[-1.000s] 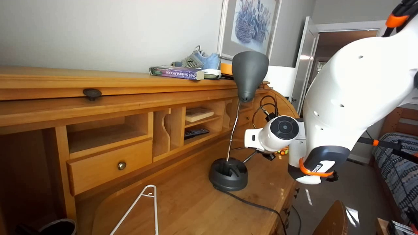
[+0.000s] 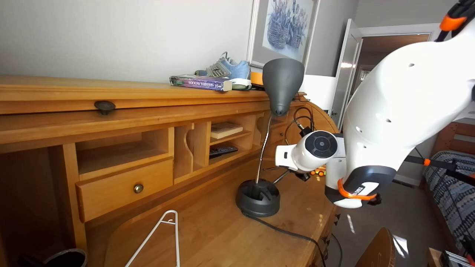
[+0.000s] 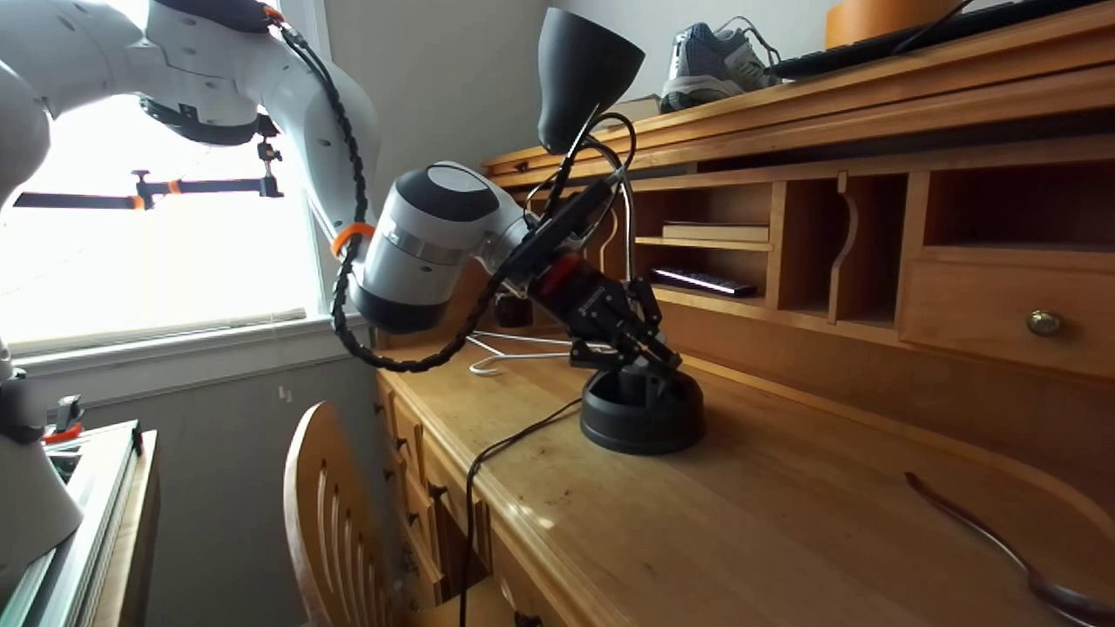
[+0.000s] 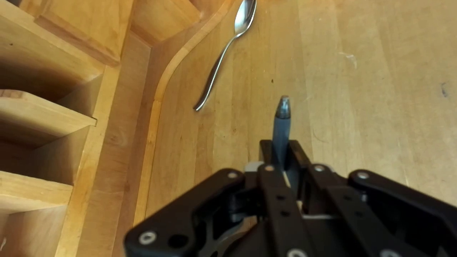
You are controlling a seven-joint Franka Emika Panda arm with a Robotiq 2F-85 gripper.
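Observation:
In the wrist view my gripper is shut on a grey pen (image 4: 281,130), whose pointed end sticks out past the fingertips. Exterior view 2 shows the gripper (image 3: 660,353) low over the round black base (image 3: 643,423) of the desk lamp, angled down towards it. The base has open compartments in its top. Whether the pen's far end touches the base cannot be told. The lamp's dark grey shade (image 2: 283,82) stands high on a thin metal neck (image 2: 264,147), close beside my wrist.
A spoon (image 4: 220,60) lies on bare desk. The white hanger (image 2: 174,238) rests on the desktop. Shelves with a remote (image 2: 222,151) and a book (image 2: 225,129) line the back. The lamp cord (image 3: 523,428) runs over the front edge.
My arm has shifted slightly left in exterior view 1. The lamp, base and shade alike, has moved slightly left too.

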